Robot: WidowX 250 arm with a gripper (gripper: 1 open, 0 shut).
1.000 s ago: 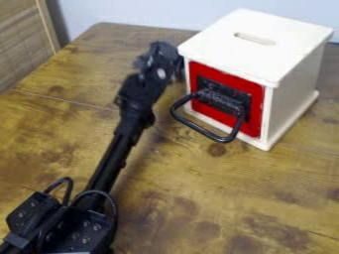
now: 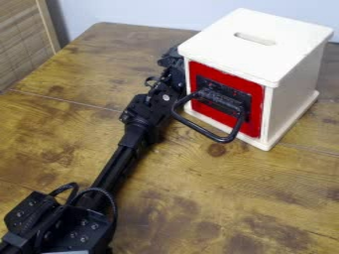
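Observation:
A white wooden box (image 2: 284, 62) with a slot in its top stands at the right. Its front carries a red panel (image 2: 249, 129) with a black plate and a protruding black loop handle (image 2: 209, 131). The black arm (image 2: 122, 159) reaches from the bottom left to the box's left side, where the gripper (image 2: 172, 69) is partly behind the box's left edge; its fingers are too dark and hidden to tell open or shut.
The wooden tabletop (image 2: 199, 208) is clear in front of the box and to the left of the arm. A white wall (image 2: 119, 12) stands behind, with a wooden slatted piece (image 2: 20, 45) at the top left.
Since a second ago the arm has swung slightly right, bringing the gripper up against the box's left side. Over the last second it has shifted only slightly. The box looks unmoved.

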